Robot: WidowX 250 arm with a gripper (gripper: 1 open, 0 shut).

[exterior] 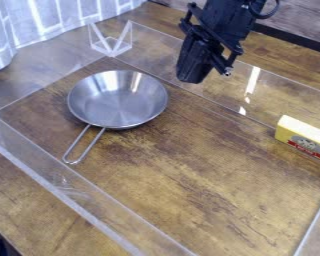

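Observation:
My black gripper (200, 55) is raised at the top centre of the camera view, above and behind the pan, tilted downward; whether it is open or shut is unclear. A steel pan (117, 98) with a long wire handle rests on the wooden table (190, 190) at left of centre, apart from the gripper. A yellow box (303, 138) with a red label lies at the right edge.
A clear plastic stand (109, 42) is at the back left, with white fabric at the top left corner. Clear strips run along the sides. The table's front middle is bare.

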